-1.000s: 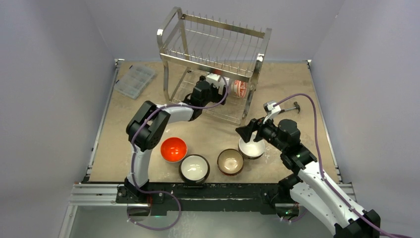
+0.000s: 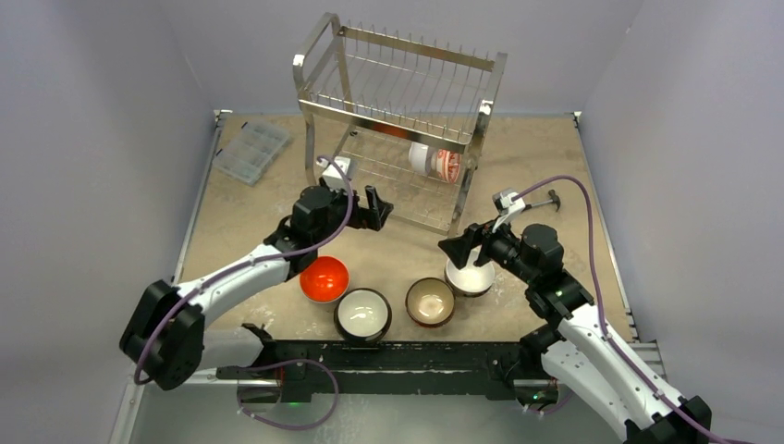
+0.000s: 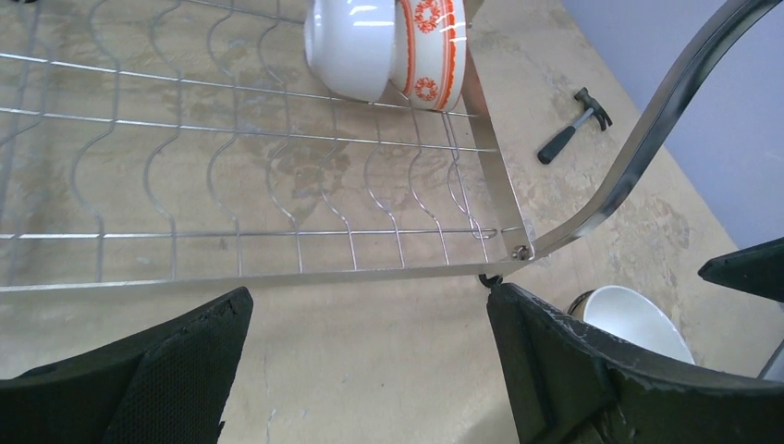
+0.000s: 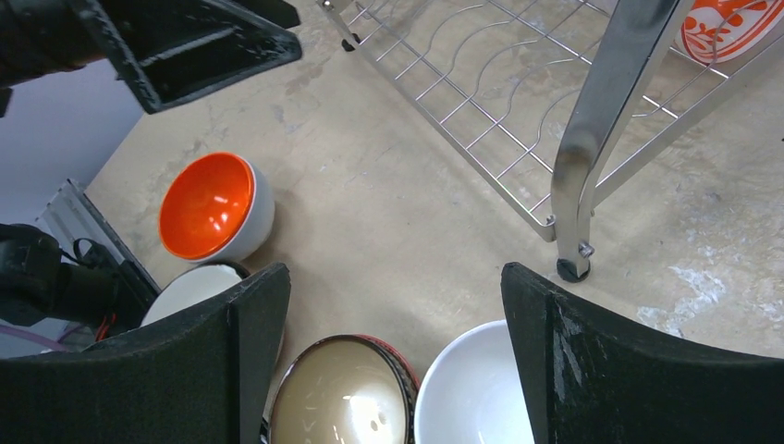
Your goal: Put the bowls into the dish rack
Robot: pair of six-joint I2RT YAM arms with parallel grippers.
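A white bowl [image 3: 347,46] and an orange-patterned bowl [image 3: 430,51] lie on their sides in the lower tier of the metal dish rack [image 2: 398,37]. My left gripper [image 2: 377,205] is open, empty, just in front of the rack. Along the front of the table are an orange bowl [image 2: 324,277], a dark-rimmed white bowl [image 2: 362,314], a tan bowl [image 2: 430,301] and a white bowl [image 2: 471,277]. My right gripper [image 2: 462,242] stands open above the right-hand white bowl, nothing between its fingers.
A clear compartment box [image 2: 251,151] lies at the back left, and a hammer [image 2: 545,202] at the right. Bare table lies between the rack and the front bowls.
My left gripper has pulled back from inside the rack's lower tier toward the left and front, uncovering the bowls there. The right arm has stayed nearly still.
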